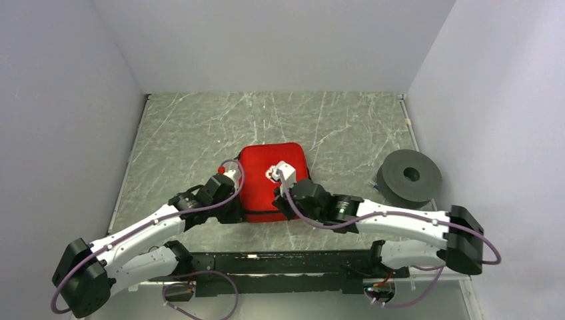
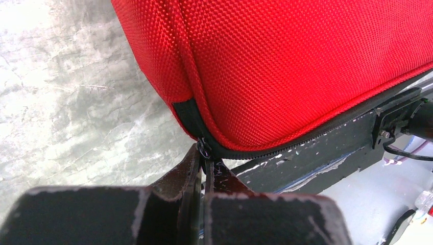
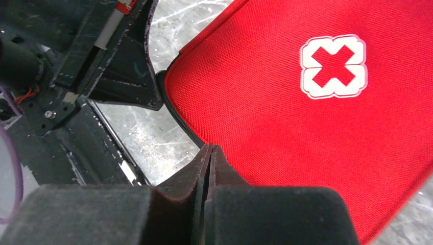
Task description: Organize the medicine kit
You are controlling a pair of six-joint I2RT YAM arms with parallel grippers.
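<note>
The red medicine kit bag [image 1: 266,193] lies closed on the table, its lid bearing a white-edged cross [image 3: 334,66]. A black zipper [image 2: 296,147] runs along its front edge. At the front left corner, my left gripper is shut on a small dark zipper pull [image 2: 203,148]. My right gripper is shut with nothing showing between its fingers. Its tips appear over the bag's front edge, to the right of the left gripper; whether they touch the fabric I cannot tell. From above, the right arm partly covers the cross and the bag's front right.
A dark round reel [image 1: 408,179] stands at the table's right side. Behind the bag and to its left the marble tabletop [image 1: 190,127] is clear. A black rail [image 1: 280,265] borders the front edge.
</note>
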